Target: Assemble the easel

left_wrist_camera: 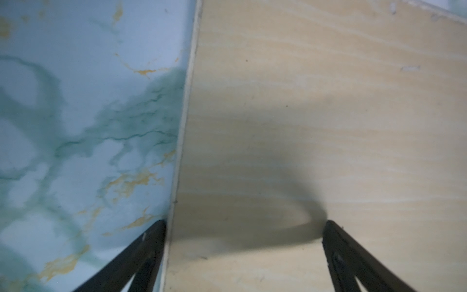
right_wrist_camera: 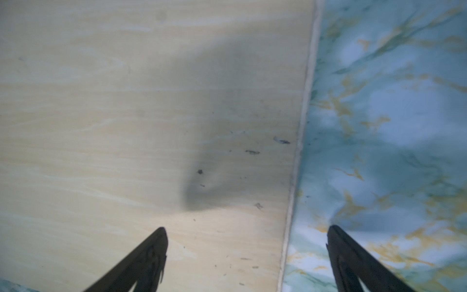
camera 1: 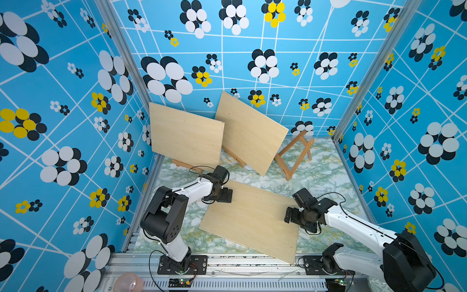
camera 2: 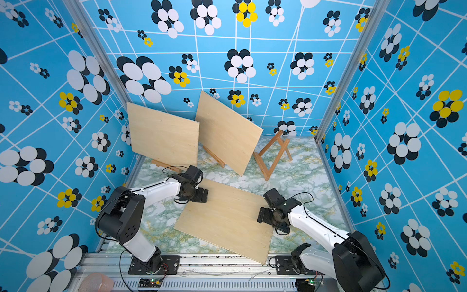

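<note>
A plywood board (camera 1: 250, 228) lies flat on the marble floor. My left gripper is open over its left edge, one finger either side, nothing held; my right gripper is likewise open across the board's right edge. An empty wooden easel frame (camera 2: 270, 163) stands at the back right. Two more boards, one on the left (camera 1: 184, 131) and one in the middle (camera 1: 248, 131), stand upright at the back, each with wooden easel feet showing beneath.
Patterned walls close in the back and sides. Bare marble (camera 2: 311, 185) is free right of the board. A metal rail (camera 1: 233, 272) runs along the front.
</note>
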